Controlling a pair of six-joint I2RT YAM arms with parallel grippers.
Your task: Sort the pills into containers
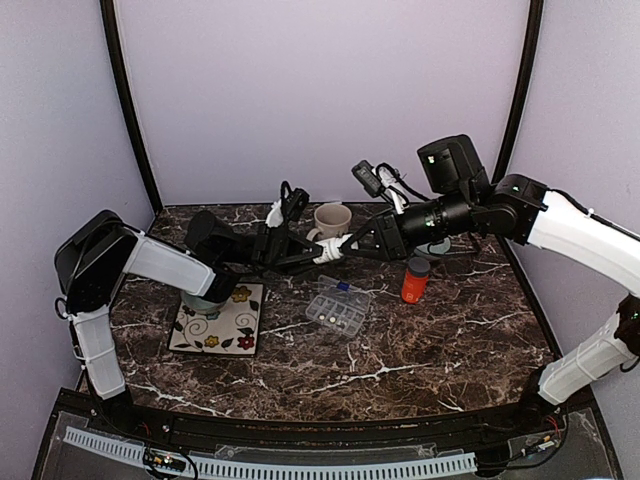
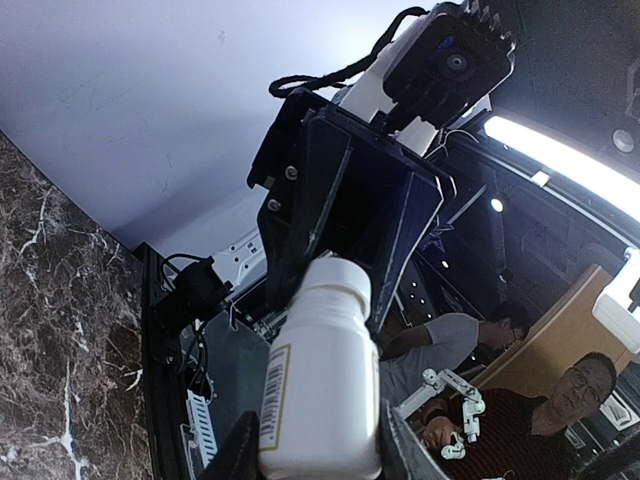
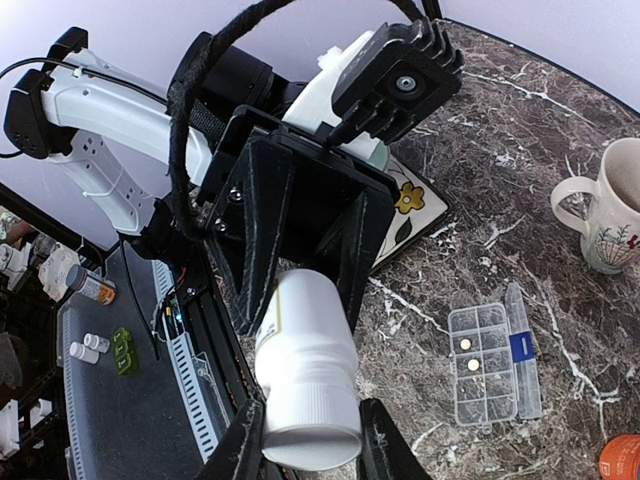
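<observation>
A white pill bottle [image 1: 330,249] is held up level between my two grippers, above the table. My left gripper is shut on the bottle's body [image 2: 325,400], on which a label edge shows. At the other end, my right gripper is shut around the ribbed white cap [image 3: 312,425]. Cap and body appear joined; whether the cap is loose I cannot tell. Below them on the table lies a clear compartment pill box [image 3: 485,372], its lid open, with a pill [image 3: 465,343] and another pill [image 3: 474,365] in separate compartments.
An orange bottle with a dark lid [image 1: 415,281] stands right of the pill box. A mug [image 1: 332,216] is behind the grippers. On the left lies a flower-patterned board [image 1: 215,335]. The front of the marble table is clear.
</observation>
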